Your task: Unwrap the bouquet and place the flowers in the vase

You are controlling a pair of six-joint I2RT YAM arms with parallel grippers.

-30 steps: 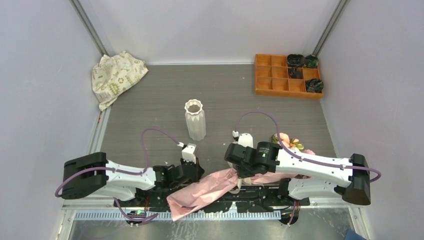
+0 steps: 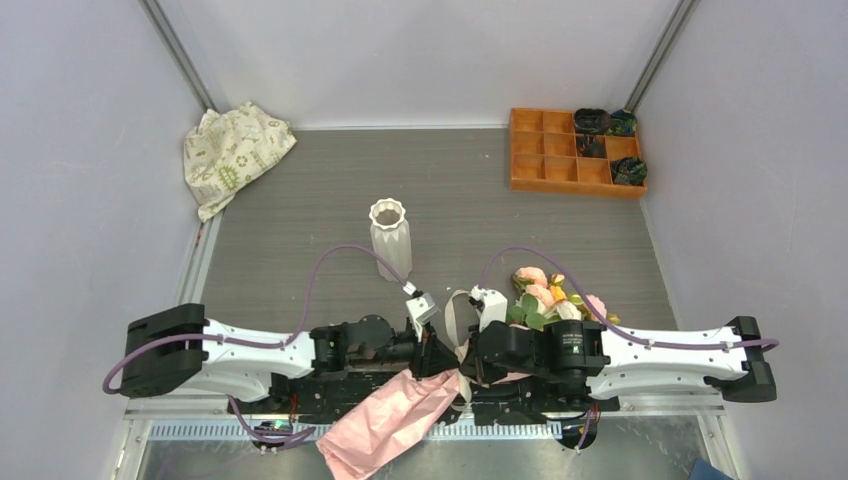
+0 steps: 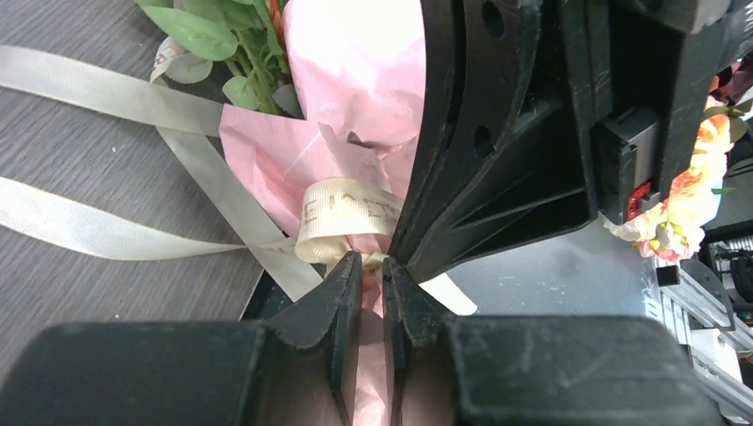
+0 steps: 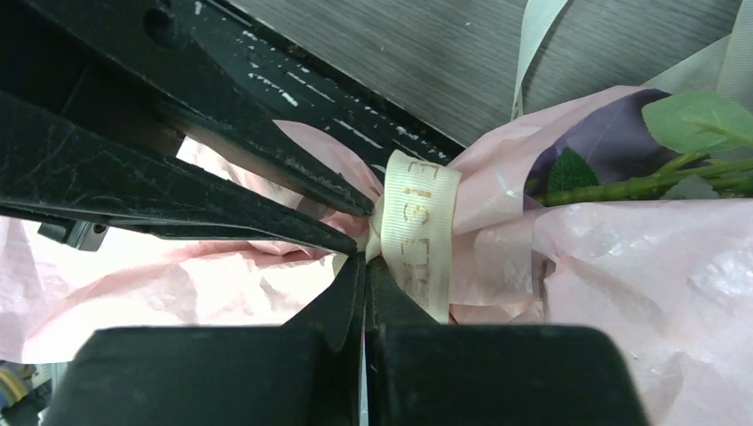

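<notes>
The bouquet's flowers (image 2: 548, 296) lie right of centre, partly behind my right arm. Their pink wrapping (image 2: 390, 425) runs left beneath both grippers, tied with a cream ribbon (image 4: 420, 232). Shut on the ribbon at the knot is my right gripper; its exact grip is partly hidden. At the same knot my left gripper stands slightly open, a narrow gap between its fingertips, with wrapping and ribbon behind. Both grippers nearly touch in the top view. The white vase (image 2: 391, 245) stands upright at mid-table, apart from them.
An orange compartment tray (image 2: 528, 185) with dark items sits at the back right. A patterned cloth (image 2: 235, 150) lies at the back left. The table (image 2: 300, 240) is bare around the vase. Loose ribbon tails (image 3: 115, 222) spread over the table.
My left gripper has moved right to meet the right one at the knot. The wrapping's free end swung lower. My right arm shifted slightly, and the blooms now show farther left.
</notes>
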